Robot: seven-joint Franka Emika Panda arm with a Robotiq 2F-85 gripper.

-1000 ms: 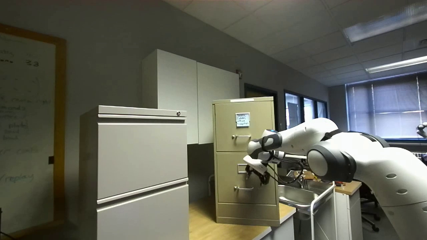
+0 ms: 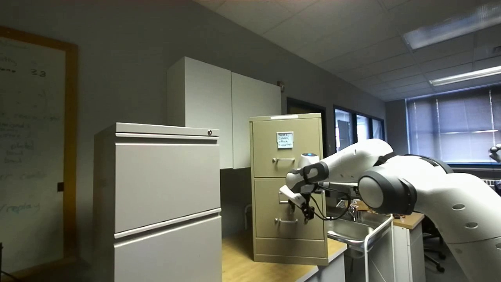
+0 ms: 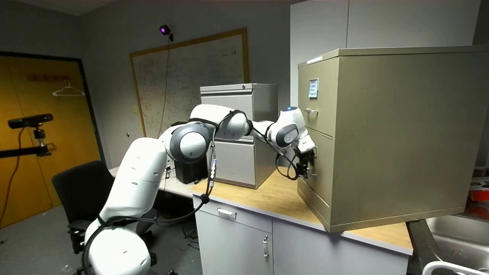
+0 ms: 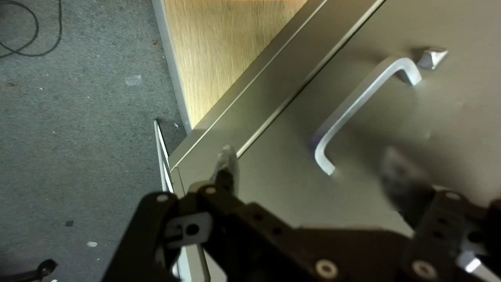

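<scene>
A tan two-drawer filing cabinet [image 2: 287, 188] has both drawers closed. Its lower drawer carries a silver bar handle [image 4: 350, 109] with a small metal knob [image 4: 432, 58] near one end. In the wrist view my gripper is open, its fingers [image 4: 227, 164] spread wide on either side of the handle's near end. The handle looks a little beyond the fingertips, and I cannot tell whether anything touches. From the side, the gripper [image 3: 306, 169] is close against the lower drawer front. The upper drawer has its own handle [image 2: 284, 159] and a label [image 2: 284, 140].
The tan cabinet stands on a wooden countertop [image 3: 279, 192], near a sink [image 2: 352, 228]. A grey filing cabinet [image 2: 166, 183] stands farther along the surface. White wall cupboards [image 2: 209, 108] hang behind. Cables [image 3: 287, 173] loop beneath my wrist.
My hand has shifted slightly left in exterior view 1, and its wrist has tipped so the fingers point more downward near the lower handle. The drawers have not moved.
</scene>
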